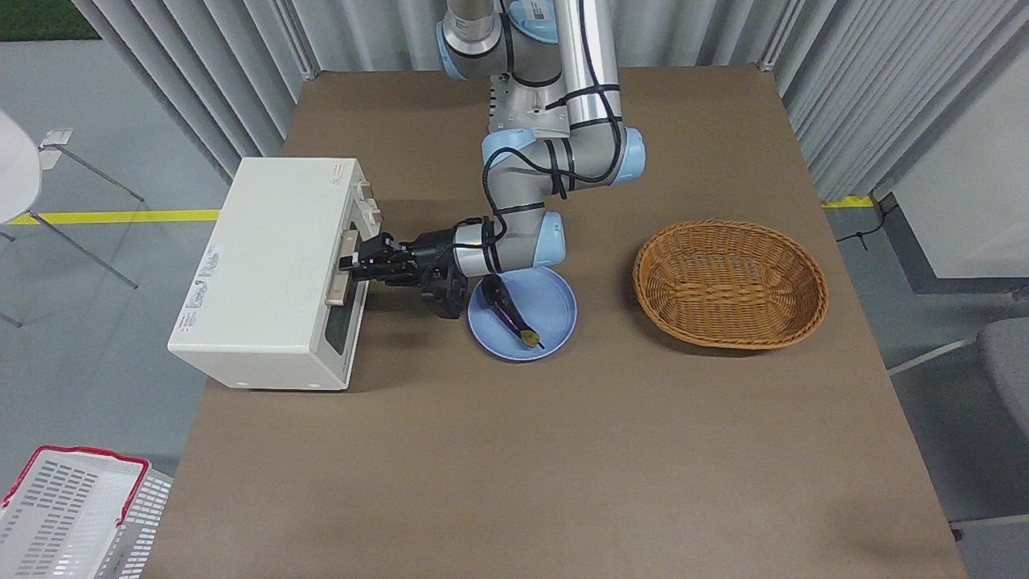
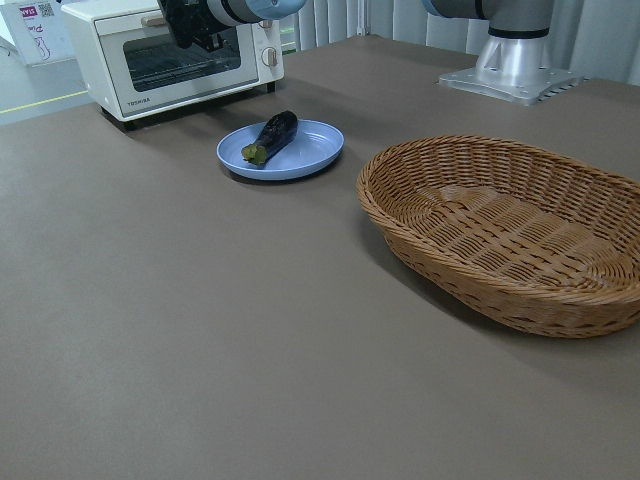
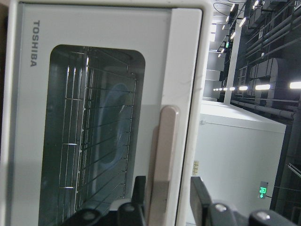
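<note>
My gripper is open at the white toaster oven (image 1: 252, 251), its fingers either side of the lower end of the door handle (image 3: 165, 141); contact is unclear. The oven door is closed, with a wire rack and a pale round shape behind its glass in the wrist view. An eggplant (image 1: 509, 310) lies on a blue plate (image 1: 550, 299) on the table, below the wrist.
A wicker basket (image 1: 729, 284) stands empty to the right of the plate. The table's front half (image 1: 559, 473) is clear. A white crate (image 1: 67, 511) is off the table at the lower left.
</note>
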